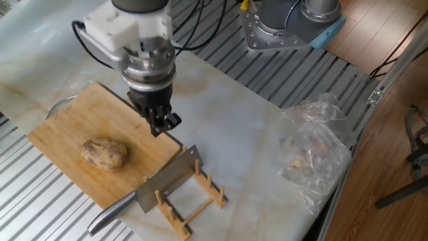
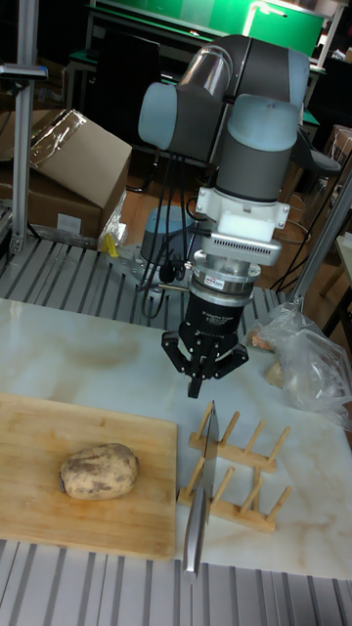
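A brown, mottled potato (image 1: 104, 154) lies on the wooden cutting board (image 1: 63, 134), right of centre on it in exterior view 3. Beside the board, a cleaver (image 1: 167, 181) stands on edge in a small wooden peg rack (image 1: 198, 213), its metal handle (image 2: 194, 537) sticking out toward the table's front edge. My black gripper (image 1: 164, 124) points down above the table, behind the rack in exterior view 3. Its fingertips come together there; the gripper (image 2: 196, 386) looks shut, with nothing visible between them. It appears clear of cleaver, board and potato.
A clear plastic bag (image 1: 314, 154) with something inside lies at the table's right side. Bare pale tabletop (image 1: 234, 127) stretches between rack and bag. The robot's base plate (image 1: 274, 33) sits on the slatted metal surface behind.
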